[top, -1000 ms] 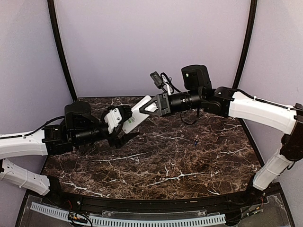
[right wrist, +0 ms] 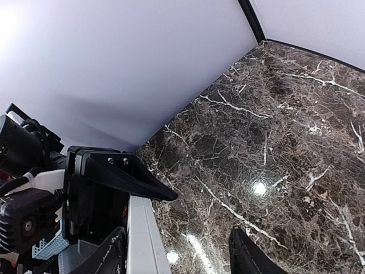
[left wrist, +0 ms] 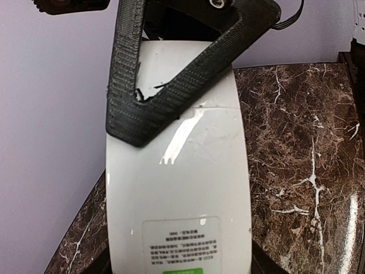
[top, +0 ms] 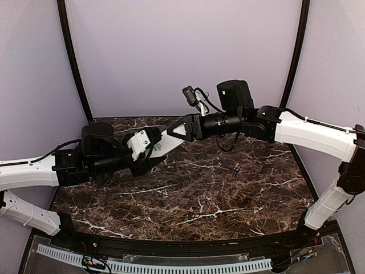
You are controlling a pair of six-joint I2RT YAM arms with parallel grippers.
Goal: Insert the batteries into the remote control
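Observation:
A white remote control (top: 166, 144), tilted, spans between the two grippers in the top view. My left gripper (top: 153, 153) is shut on its lower end. In the left wrist view the remote's back (left wrist: 179, 154) faces the camera, with a printed label and a green patch near the bottom. My right gripper stands part open at the upper end. The remote's edge (right wrist: 145, 240) lies by its left finger, with a wide gap to the other. A black right finger (left wrist: 128, 103) crosses the remote's back. The battery compartment's inside is not visible.
Two tiny dark objects, possibly batteries (top: 236, 170), lie on the brown marbled table (top: 228, 200) right of centre. The rest of the table is clear. Pale walls enclose the back and sides.
The right gripper's fingers look wider apart around the remote's upper end, which is now more covered. The left gripper and remote have shifted and turned slightly. The small table objects have not moved.

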